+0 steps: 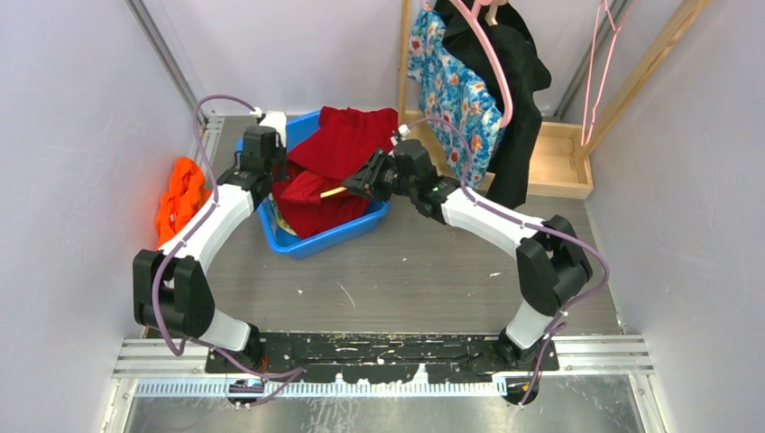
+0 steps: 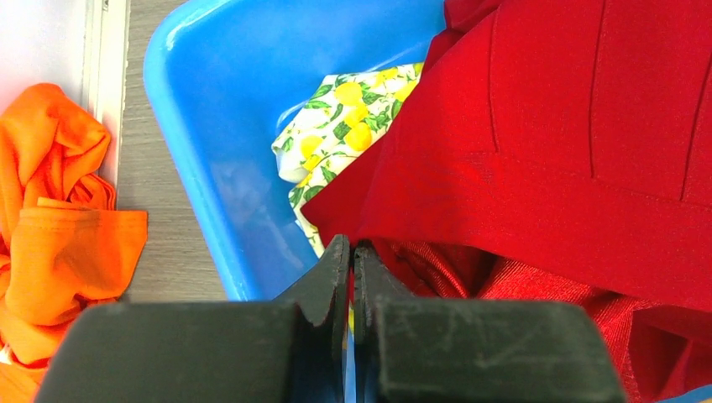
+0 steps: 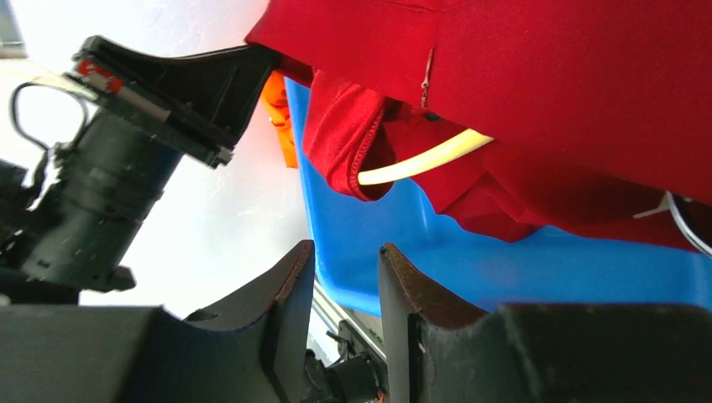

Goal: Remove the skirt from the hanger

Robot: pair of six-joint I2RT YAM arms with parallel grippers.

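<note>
A red skirt [image 1: 329, 144] lies in the blue tub [image 1: 325, 239] with a pale yellow hanger [image 3: 428, 158] partly inside it, its bar showing beneath a red flap. My left gripper is shut at the edge of the red fabric at the tub's left; whether cloth is pinched between its fingertips is hard to tell, though the flap edge rises to them in the right wrist view. My right gripper is open above the tub's right side, near the hanger, with nothing between its fingers.
Orange cloth [image 1: 180, 198] lies left of the tub; lemon-print cloth [image 2: 344, 117] lies inside it. At the back right, a wooden rack [image 1: 559, 171] holds blue floral and black garments and pink hangers. The floor in front of the tub is clear.
</note>
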